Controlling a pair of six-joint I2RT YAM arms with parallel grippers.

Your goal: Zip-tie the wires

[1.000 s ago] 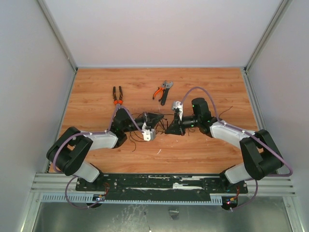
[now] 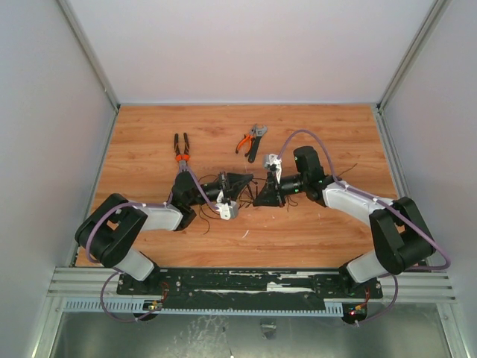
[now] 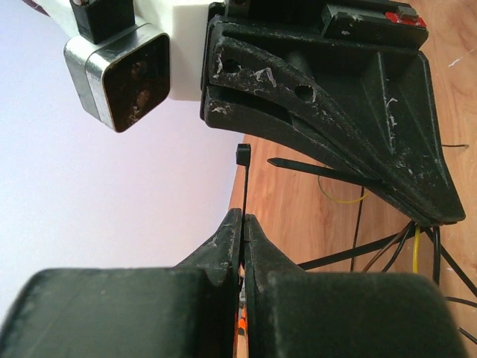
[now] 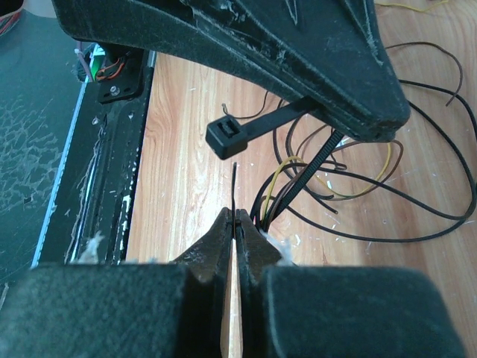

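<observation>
A black zip tie runs between both grippers, its square head (image 4: 227,136) jutting from the fingers of my left gripper, which is shut on the strap just behind it. In the right wrist view the ribbed strap (image 4: 322,158) slopes down to the bundle of black, brown and yellow wires (image 4: 271,186). The pointed tail (image 3: 302,166) pokes out of my right gripper, shut on that thin end. Head and tail stand apart. Where the strap rounds the wires is partly hidden by the fingers.
Loose wire loops (image 4: 402,240) spread over the wooden table. Orange-handled pliers (image 2: 244,142) and an adjustable wrench (image 2: 256,143) lie behind the grippers, with cutters (image 2: 181,153) at back left. The table's front is mostly clear.
The right gripper has shifted very slightly to the left in the top view. The left arm is nearly still; both grippers remain close together over the wires.
</observation>
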